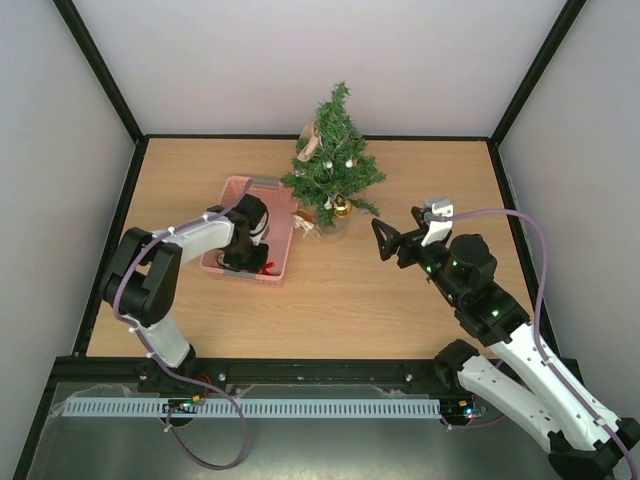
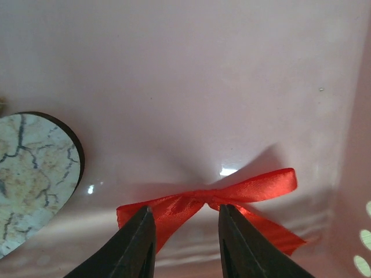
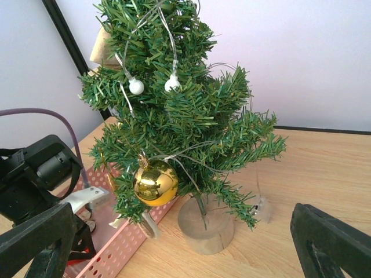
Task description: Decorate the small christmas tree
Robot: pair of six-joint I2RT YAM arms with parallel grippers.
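Inside the pink basket [image 1: 285, 240] lies a red ribbon bow [image 2: 200, 198]. The left gripper reaches down into the basket over the bow, its two fingers apart and the bow's knot showing between and just beyond the tips; whether they touch it I cannot tell. The small green tree [image 1: 335, 165] stands upright on a clear round base [image 3: 206, 229], carrying a gold ball [image 3: 155, 182], white bulbs and a beige ornament. Facing the tree from the right, my right gripper is wide open and empty.
A heart-shaped, marble-patterned ornament [image 2: 36, 174] lies in the basket near the bow. Ornaments hang low on the tree beside the basket's right wall. Thin light wires wind through the branches. The table [image 1: 400, 310] is clear in front of the tree.
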